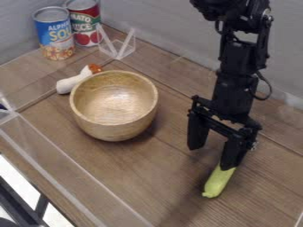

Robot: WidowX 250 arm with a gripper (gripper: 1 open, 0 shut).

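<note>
The black gripper (219,136) hangs low over the wooden table on the right, its two fingers spread open. A pale yellow-green elongated object (219,181) lies on the table beneath and just in front of the right finger, which partly hides its far end. Whether they touch I cannot tell.
A wooden bowl (113,105) sits left of centre, with a white object with an orange end (78,80) behind it. Two cans (56,35) and a clear wire-like item stand at the back left. The table's front left and middle are clear.
</note>
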